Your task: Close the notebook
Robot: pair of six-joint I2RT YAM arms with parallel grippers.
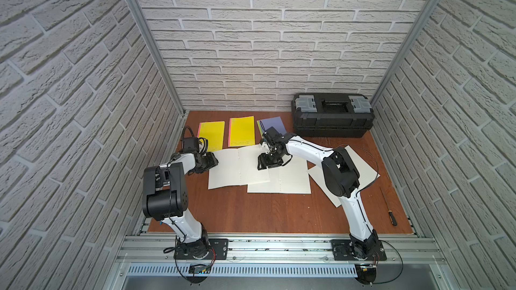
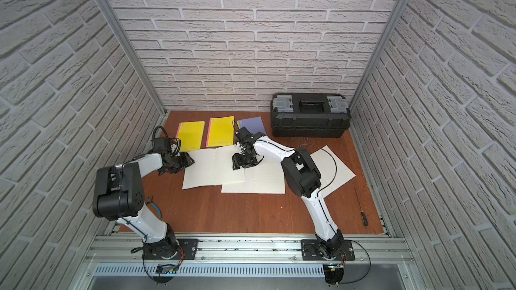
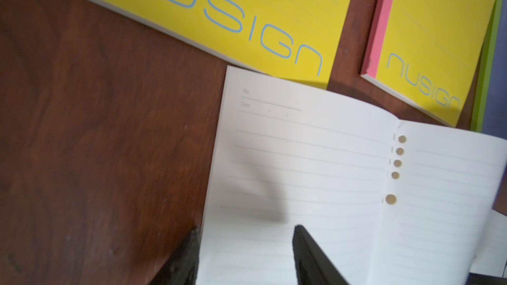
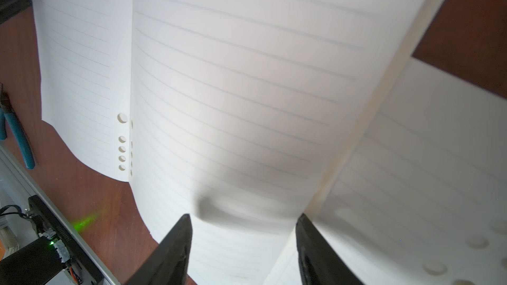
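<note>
An open notebook with blank lined pages lies spread at the left-centre of the table, its right half overlapping a second open notebook. Over its left edge is my left gripper, with fingers apart; one fingertip is near the page's outer edge, the other above the page. At the right half's outer edge, my right gripper stands open; its right finger is close to that edge. No page shows pinched in either gripper. Part of the right half is hidden behind the right arm in the top views.
Two closed yellow notebooks and a purple one lie behind. A black toolbox stands back right. Another open notebook and a screwdriver are at right. The front table is clear.
</note>
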